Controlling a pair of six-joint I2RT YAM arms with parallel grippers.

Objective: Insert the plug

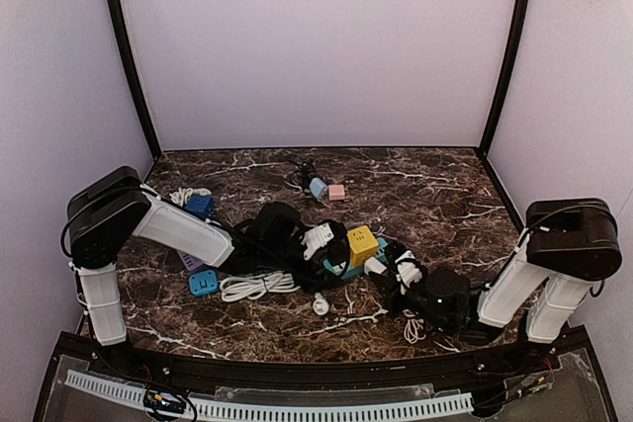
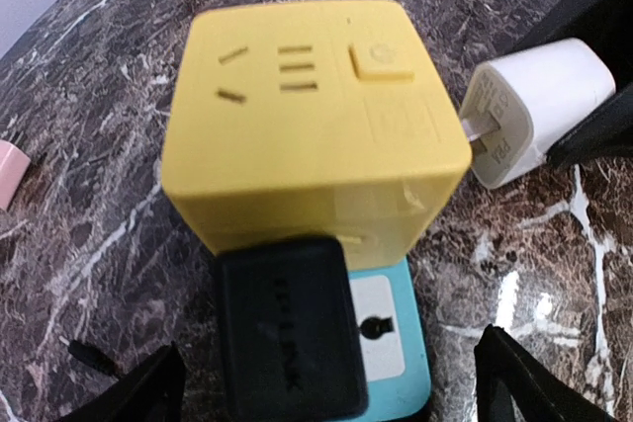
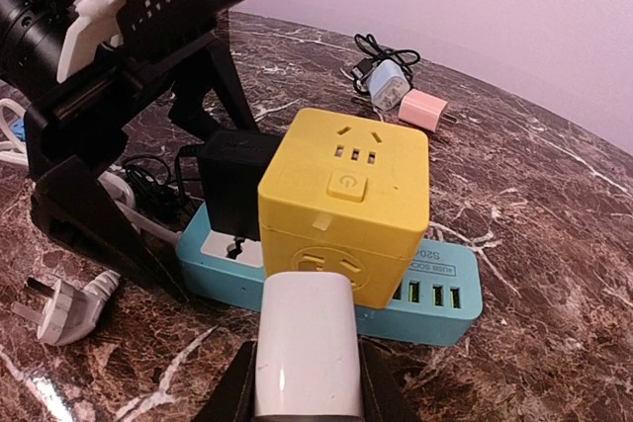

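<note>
A yellow cube socket sits on the teal power strip, beside a black adapter. My right gripper is shut on a white plug, held against the cube's side facing it; in the left wrist view its metal prongs show at the cube's face, how deep I cannot tell. My left gripper stands open over the strip's other end, around the black adapter without visibly gripping it.
A white three-pin plug lies on the marble table in front of the strip. A pink charger, a light blue charger and black cable lie behind. Coiled white cables are at the left.
</note>
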